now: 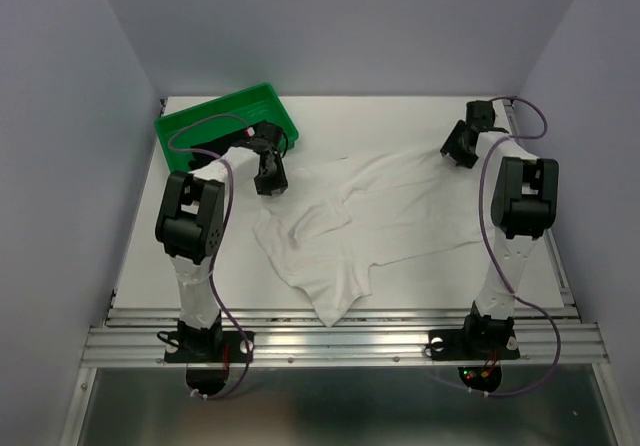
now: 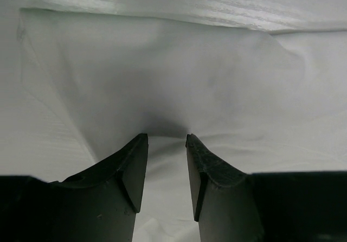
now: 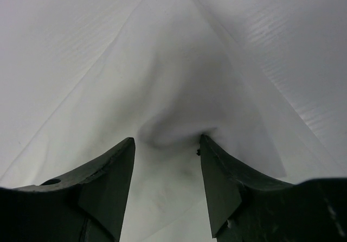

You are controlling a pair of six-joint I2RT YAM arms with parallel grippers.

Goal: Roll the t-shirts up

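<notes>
A white t-shirt [image 1: 405, 216] lies spread over the white table, with folds at its left part and one end hanging over the table's front edge. At its back left corner is my left gripper [image 1: 270, 188]; in the left wrist view its fingers [image 2: 138, 163] stand apart, with the shirt's cloth [image 2: 162, 74] beneath them and a crease between the tips. Near the back right corner, my right gripper [image 1: 455, 154] also has its fingers [image 3: 122, 166] parted, wider than the left's. Creased cloth [image 3: 179, 84] shows beyond them in the right wrist view.
A green bin [image 1: 268, 106] with dark cloth [image 1: 205, 152] inside stands at the back left, close behind the left arm. Bare table [image 1: 370, 121] lies behind the shirt. A metal rail [image 1: 330, 338] borders the front.
</notes>
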